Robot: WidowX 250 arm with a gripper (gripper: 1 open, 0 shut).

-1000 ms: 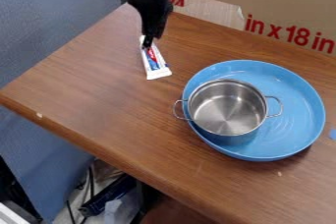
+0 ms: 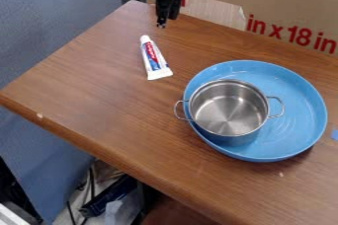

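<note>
A white toothpaste tube with blue and red print (image 2: 154,59) lies on the wooden table (image 2: 93,101), left of the blue plate (image 2: 283,82). A steel two-handled pot (image 2: 228,111) stands on that plate. The black gripper (image 2: 161,17) hangs at the top of the view, above and behind the tube and apart from it; whether its fingers are open or shut is too small and dark to tell.
A cardboard box with red lettering (image 2: 271,0) stands along the back. The left and front parts of the table are clear. A grey-blue padded surface (image 2: 46,32) lies beyond the left edge.
The gripper has moved up and away from the toothpaste tube, toward the top of the view. The tube, plate and pot have not visibly moved.
</note>
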